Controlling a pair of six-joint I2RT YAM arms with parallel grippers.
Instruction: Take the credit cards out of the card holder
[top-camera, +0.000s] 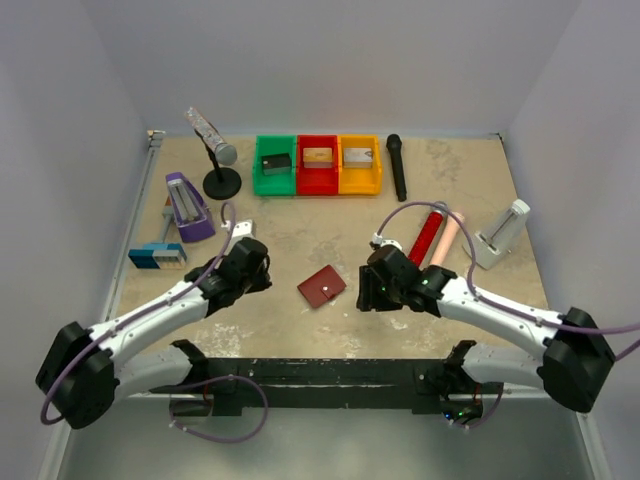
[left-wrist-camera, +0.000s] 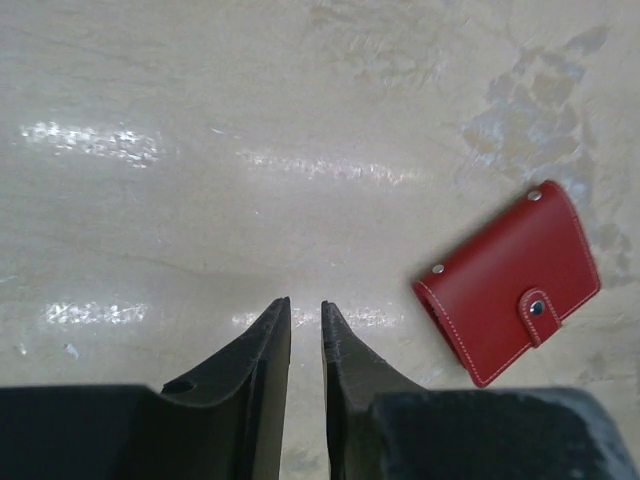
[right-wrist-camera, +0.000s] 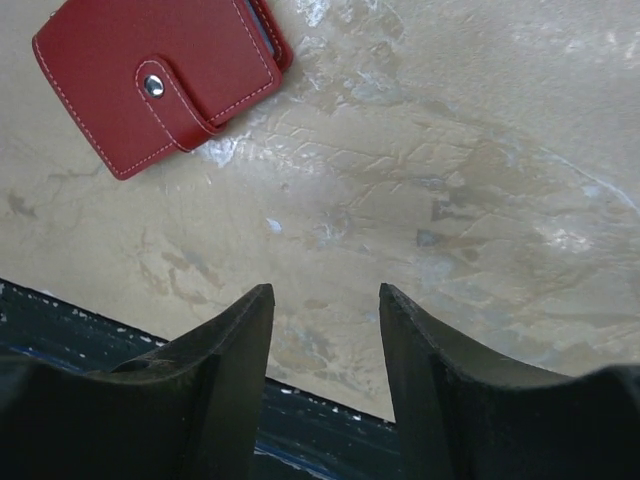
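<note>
A closed dark-red card holder (top-camera: 321, 286) lies flat on the table between the two arms, its strap snapped shut. In the left wrist view the card holder (left-wrist-camera: 510, 285) is at the right, beyond the fingers. My left gripper stands part open with a narrow gap, only table between its fingers. In the right wrist view the card holder (right-wrist-camera: 160, 80) is at the upper left, a thin dark edge showing inside its open side. My right gripper is open wider and empty, over the table right of the holder. Individual cards cannot be made out.
Green (top-camera: 274, 184), red (top-camera: 317, 183) and yellow (top-camera: 360, 183) bins stand at the back, with small boxes inside. A black stand (top-camera: 221, 183), purple holder (top-camera: 197, 228) and blue box (top-camera: 158, 256) occupy the left; a microphone (top-camera: 396, 165) and red tube (top-camera: 424, 240) lie right.
</note>
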